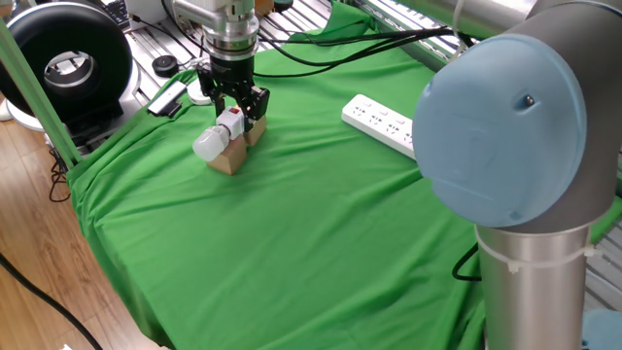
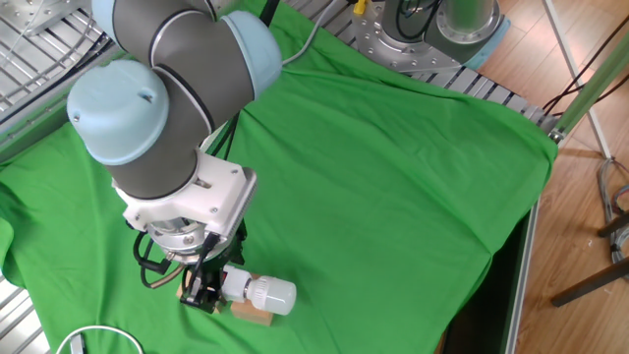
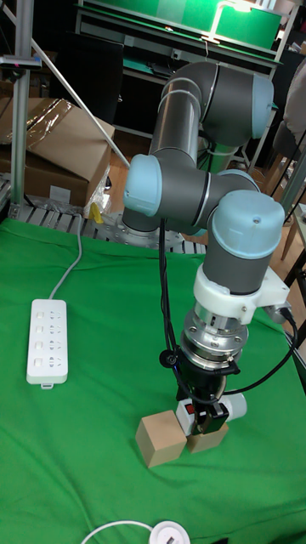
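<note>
A white bulb-shaped device with a frosted round end and a small red patch lies across two brown wooden blocks. The front block and the rear block stand close together on the green cloth. My black gripper points down over the device's base, its fingers apart on either side of it. In exterior view 2 the gripper's arm hides most of one block, while the frosted end sticks out to the right. Exterior view 3 shows one finger in front of the base; contact with it cannot be made out.
A white power strip lies on the cloth, well apart from the blocks. Near the cloth's edge is a white round object with a cable. Much of the green cloth is bare. Black cables hang along the arm.
</note>
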